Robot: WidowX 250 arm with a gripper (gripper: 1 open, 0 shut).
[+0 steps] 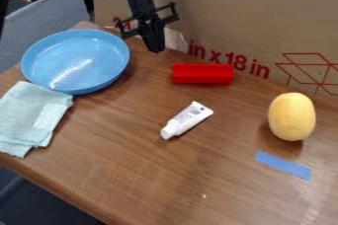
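Note:
My black gripper (152,37) hangs at the top, in front of the cardboard wall, above and left of a red box-like block (204,73) lying on the wooden table. The gripper looks shut, with nothing visible between its fingers. A blue plate (75,59) sits at the left, with a pale folded cloth (24,115) below it. A white tube (187,119) lies in the middle, and a yellow potato-like object (292,116) rests at the right.
A cardboard wall (251,22) runs along the back. A blue tape strip (283,165) is on the right. The front middle of the table (158,185) is clear.

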